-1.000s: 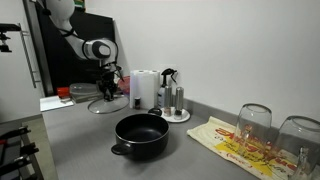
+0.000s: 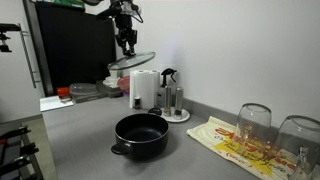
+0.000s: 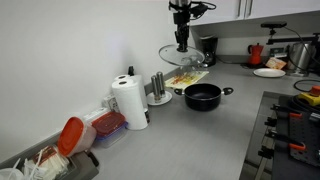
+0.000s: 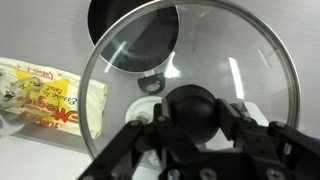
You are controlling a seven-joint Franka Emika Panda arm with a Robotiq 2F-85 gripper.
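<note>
A glass lid (image 2: 132, 61) with a dark knob hangs in the air above the counter, behind and higher than the black pot. My gripper (image 2: 128, 50) is shut on the lid's knob. From the wrist, the round black knob (image 4: 191, 113) sits between the fingers, with the clear disc and its metal rim spread around it. The uncovered black pot (image 2: 141, 136) stands on the grey counter; part of it shows through and beyond the lid in the wrist view. In exterior view 2 the lid (image 3: 181, 55) is up and to the left of the pot (image 3: 203, 97).
A paper towel roll (image 3: 129, 103), a white tray with bottles (image 2: 175, 115) and red-lidded containers (image 3: 108, 124) line the wall. A yellow bag (image 2: 232, 146) lies beside two upturned glass jars (image 2: 252, 125). The counter's front left is bare.
The lid has risen from low over the counter, moving up and to the right in exterior view 1 with my gripper. The pot has stayed where it was.
</note>
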